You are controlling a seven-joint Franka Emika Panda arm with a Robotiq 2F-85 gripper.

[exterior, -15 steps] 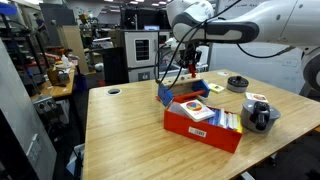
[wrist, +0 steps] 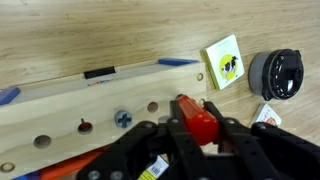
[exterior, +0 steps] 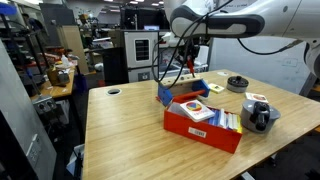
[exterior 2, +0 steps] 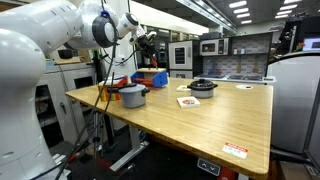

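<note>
My gripper is shut on a red peg-like piece [wrist: 196,117], seen in the wrist view. The piece is held above one end of a pale wooden bench toy [wrist: 62,113]; whether it touches the wood, I cannot tell. Several dark holes run along the bench, and a blue peg [wrist: 123,118] sits in its top. Blue end parts of the toy [exterior: 166,97] show in exterior view 1, where it stands behind the red box [exterior: 200,129]. In exterior view 2 the toy's blue side [exterior 2: 150,77] is small and far off.
Books and a white-covered box fill the red box. A grey cooker [exterior: 260,114] stands to its right and a dark pot [wrist: 277,75] lies farther back. Near the bench is a small picture card [wrist: 224,62]. The table's left half is clear.
The arm has shifted only slightly over the bench toy. The bench, the red box and the pots stay where they were.
</note>
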